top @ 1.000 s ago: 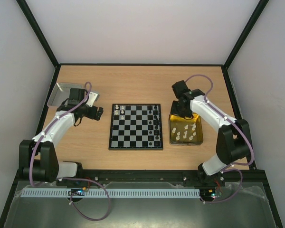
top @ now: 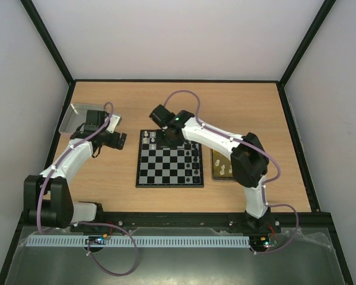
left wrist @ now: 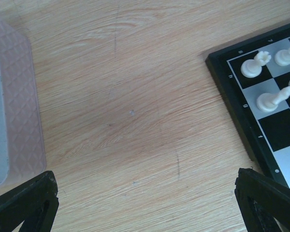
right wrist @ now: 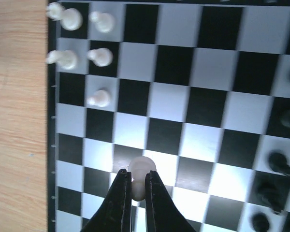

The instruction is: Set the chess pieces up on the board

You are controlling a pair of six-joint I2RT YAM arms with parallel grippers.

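Over the far part of the chessboard (top: 169, 180), my right gripper is shut on a small white chess piece (right wrist: 142, 165), its round base facing down. White pieces stand in the board's far left corner, among them a rook (left wrist: 252, 67) and a knight-like taller piece (left wrist: 268, 102) on the edge column. A lone white piece (right wrist: 100, 98) is one row nearer, in the second column. Black pieces (right wrist: 269, 194) line the right side. My left gripper hovers over bare table left of the board, fingers wide apart and empty.
A golden tray (top: 228, 179) with several white pieces stands right of the board, partly hidden by my right arm. At the far left is a pale bin (top: 68, 122). Table between bin and board is clear.
My right gripper has carried the white piece leftward from above the golden tray to over the board.
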